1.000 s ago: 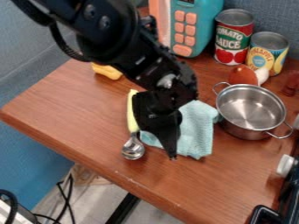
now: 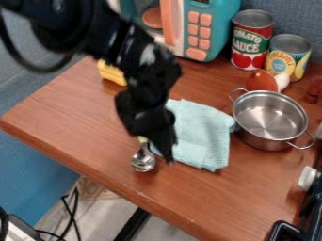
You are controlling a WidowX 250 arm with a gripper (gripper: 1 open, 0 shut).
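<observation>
My gripper (image 2: 154, 132), black and blurred, hangs over the left edge of a light blue cloth (image 2: 199, 136). Just below it a metal ladle (image 2: 143, 160) lies on the wooden table, its handle mostly hidden behind the gripper. The blur hides whether the fingers are open or shut.
A steel pot (image 2: 269, 120) stands right of the cloth, with an orange onion (image 2: 262, 83), tomato sauce can (image 2: 250, 42) and second can (image 2: 288, 58) behind it. A teal toy microwave (image 2: 201, 28) is at the back, a yellow object (image 2: 111, 73) at back left. The table's left part (image 2: 70, 122) is clear.
The arm and gripper have moved left and a little up, now over the ladle's handle and the cloth's left edge. The cloth and ladle look unmoved.
</observation>
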